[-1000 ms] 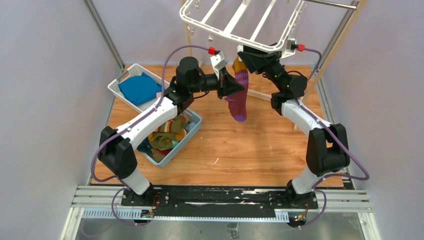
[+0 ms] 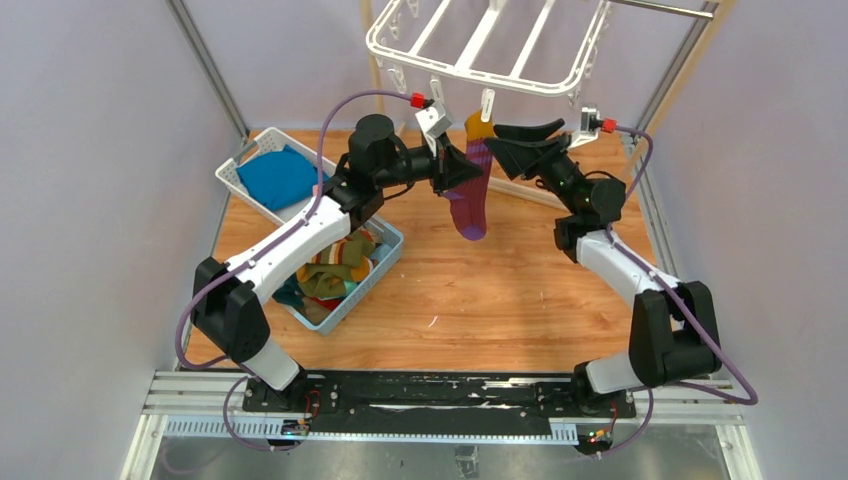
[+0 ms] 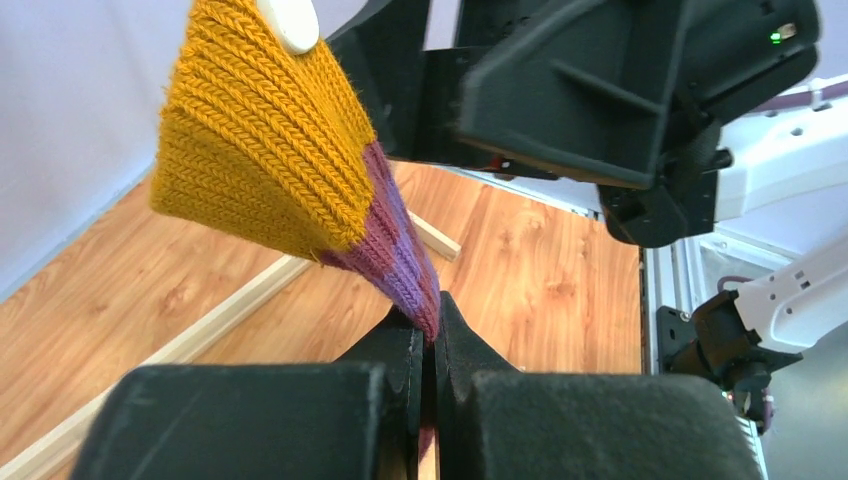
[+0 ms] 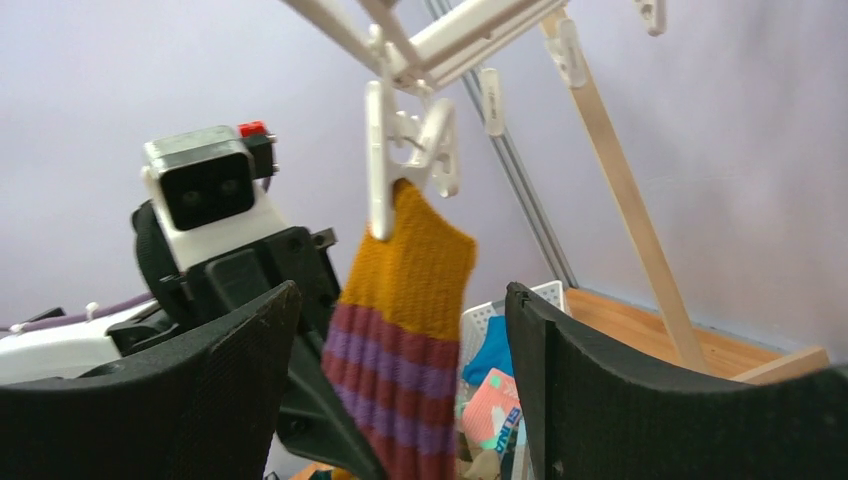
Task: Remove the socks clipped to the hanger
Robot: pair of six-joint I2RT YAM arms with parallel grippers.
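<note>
A purple striped sock with a mustard cuff (image 2: 471,208) hangs from a white clip (image 4: 380,180) on the white hanger (image 2: 478,75); the clip still lies over the cuff (image 3: 255,130). My left gripper is shut on the sock below its cuff, the fabric pinched between the fingertips. My right gripper stands open just right of the sock in the top view, with the cuff and clip in front of its fingers in the right wrist view.
A white basket (image 2: 232,180) with blue cloth and a light blue bin (image 2: 385,275) of socks stand at the left. Wooden bars (image 3: 220,315) lie behind the sock. The front middle of the floor is clear.
My right gripper has moved right and down, away from the clip beside the cuff. The hanger has shifted slightly; my left arm is nearly still, holding the sock.
</note>
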